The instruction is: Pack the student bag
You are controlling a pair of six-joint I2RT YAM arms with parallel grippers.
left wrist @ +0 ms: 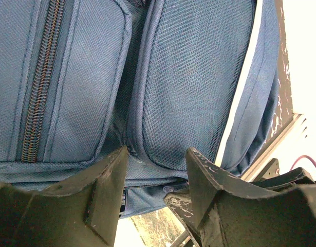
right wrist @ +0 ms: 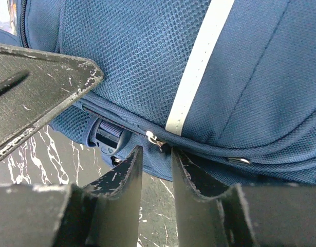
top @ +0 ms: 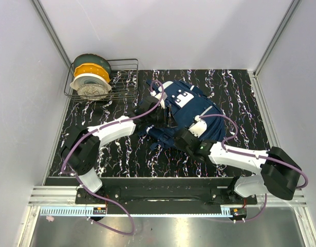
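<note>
The navy student bag (top: 187, 110) lies flat on the dark marbled table, with both grippers at its front edge. In the left wrist view, my left gripper is parted above the bag's seam and pocket edge, holding no fabric that I can see. Near the bag's zipped edge, my right gripper has a narrower gap between its fingertips. A small silver zipper pull (right wrist: 155, 139) sits just beyond that gap; whether the fingers touch it is unclear. Another brass zipper (left wrist: 42, 77) runs along a panel at left. The bag's inside is hidden.
A wire rack (top: 126, 82) holding several plates (top: 91, 82) stands at back left. The two grippers are very close together; a dark metal part (right wrist: 39, 98) intrudes in the right wrist view. Free table shows at front left and far right.
</note>
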